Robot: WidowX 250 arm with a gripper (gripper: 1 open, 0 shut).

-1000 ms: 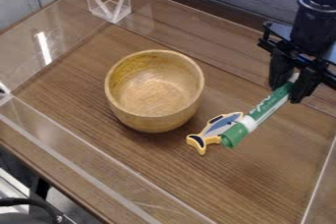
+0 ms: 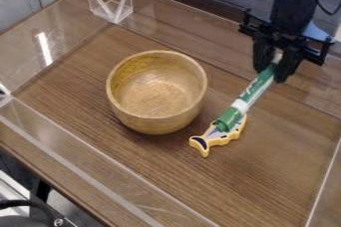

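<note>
My gripper (image 2: 277, 52) at the upper right is shut on the upper end of a long green-and-white tool (image 2: 249, 99) that slants down to the left. Its lower end lies by a small yellow-and-white piece (image 2: 209, 141) on the wooden table, right of a tan bowl (image 2: 156, 67); whether the two touch is hard to tell.
A clear V-shaped stand is at the back left. The wooden table (image 2: 240, 186) is clear in front and at the left. Dark cables or parts show at the lower left edge.
My gripper has moved up and left with the green tool, whose lower end has shifted left and now sits over or at the yellow piece.
</note>
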